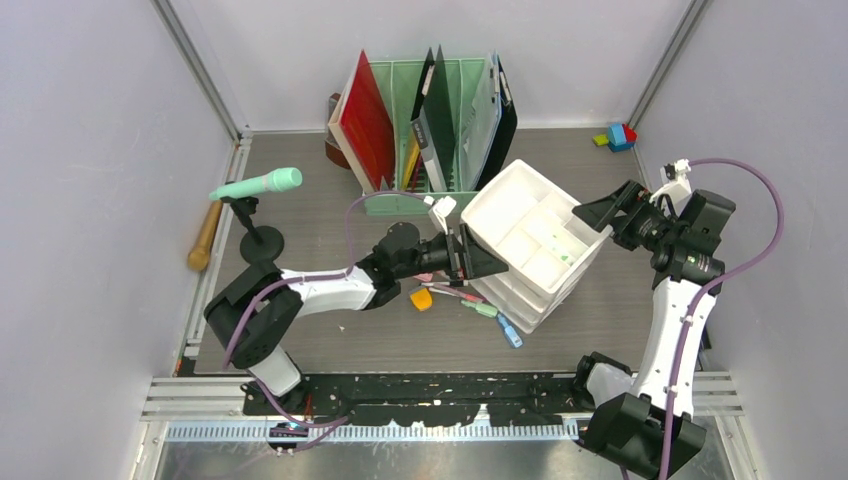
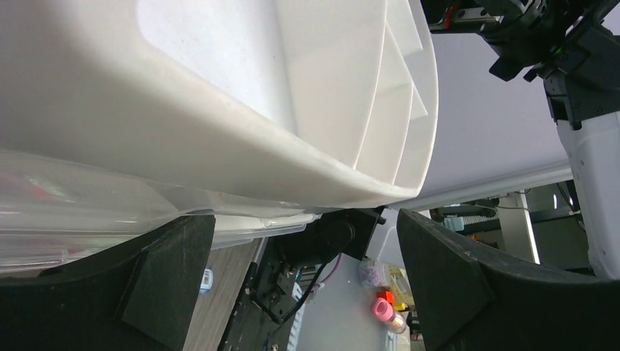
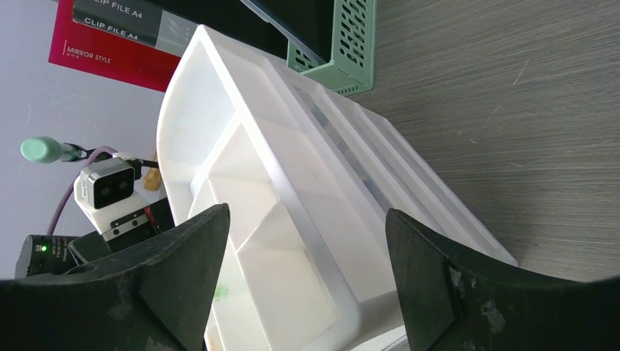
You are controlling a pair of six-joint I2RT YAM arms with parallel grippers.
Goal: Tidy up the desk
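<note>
A white drawer organizer with clear drawers and a divided top tray stands angled at the right of the desk. At its left side my left gripper is open; in the left wrist view the tray's rim runs above and between its spread fingers. My right gripper reaches the organizer's opposite upper edge, open. The right wrist view shows the tray wall between the two fingers. Whether any finger touches it, I cannot tell. Left of the organizer lie an orange block, a green marker and a blue marker.
A green file rack with several folders stands at the back. At left are a green microphone-like item on a black stand and a wooden bat. Coloured blocks sit in the back right corner. The front left desk is clear.
</note>
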